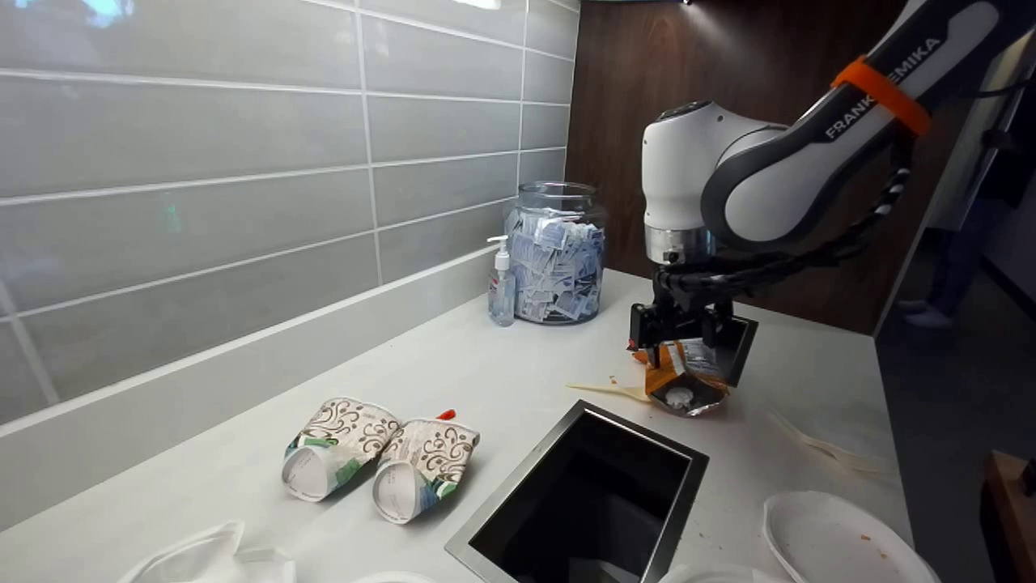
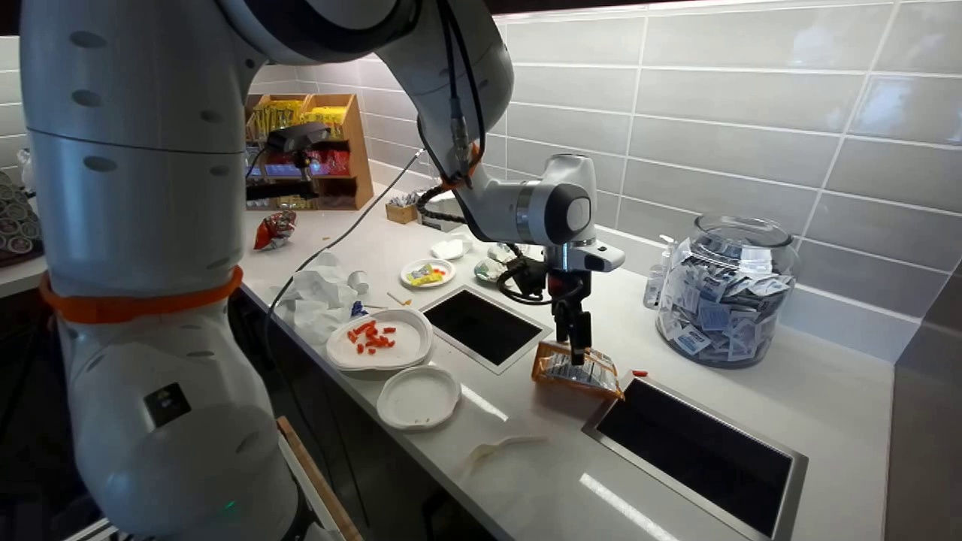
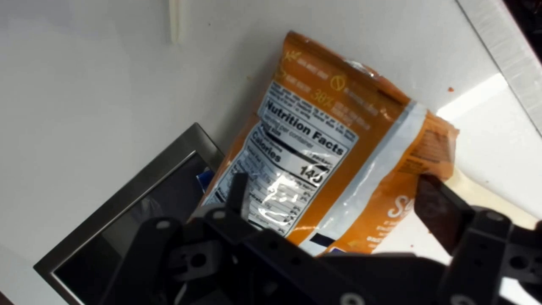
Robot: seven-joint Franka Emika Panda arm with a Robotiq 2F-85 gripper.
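An orange and silver snack bag (image 1: 685, 377) lies on the white counter, its torn end facing exterior view 1. In the wrist view the bag (image 3: 325, 147) shows its nutrition label face up. My gripper (image 1: 684, 355) points down right over the bag, fingers spread wide. One finger (image 3: 237, 195) is at the label side of the bag, the other finger (image 3: 442, 211) at its opposite edge. Exterior view 2 has the gripper (image 2: 574, 353) low at the bag (image 2: 577, 370). Whether the fingers touch it, I cannot tell.
Two framed dark openings (image 2: 487, 326) flank the bag. A wooden-coloured utensil (image 1: 609, 390) lies beside it. A glass jar of packets (image 1: 558, 257) and a sanitizer bottle (image 1: 502, 287) stand by the wall. Tipped paper cups (image 1: 427, 457) and plates (image 2: 418, 397) lie further along.
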